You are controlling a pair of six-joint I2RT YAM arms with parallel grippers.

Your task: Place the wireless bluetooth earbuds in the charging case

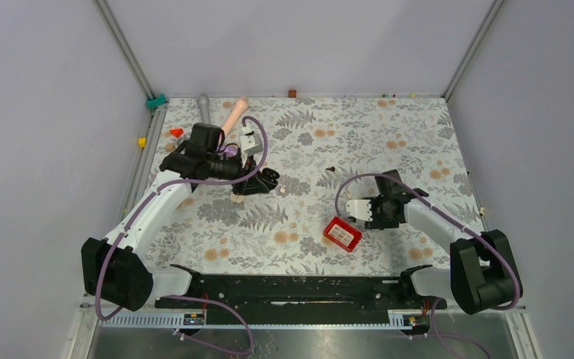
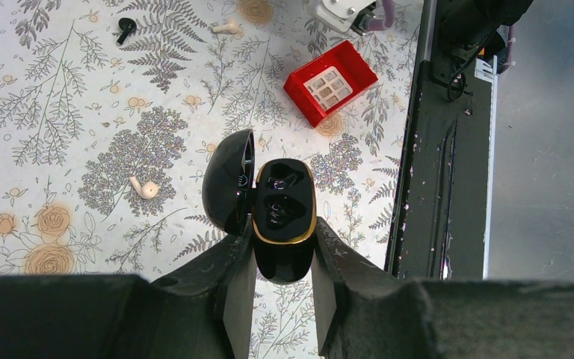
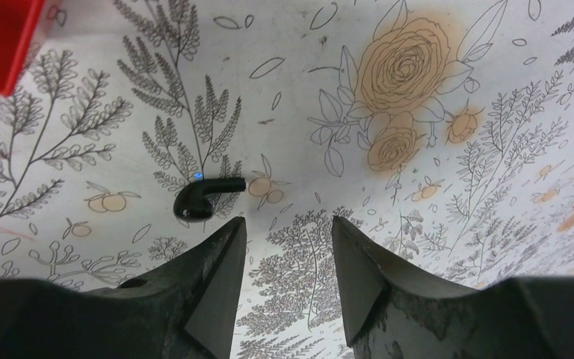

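Note:
A black open-lidded charging case [image 2: 284,217] with empty-looking slots is held upright in my left gripper, shut on it, also seen in the top view [image 1: 269,176]. A black earbud [image 3: 198,198] lies on the patterned table beside the fingers of my right gripper, which stands open with nothing between them, low over the table. Another black earbud [image 2: 125,30] and a pale earbud-shaped piece [image 2: 144,188] lie farther left and middle on the table.
A red tray [image 1: 341,234] with a white insert sits left of my right gripper. A second pale piece [image 2: 226,28] lies nearby. Pale and grey long objects [image 1: 235,112] lie at the back left. The table's middle is largely clear.

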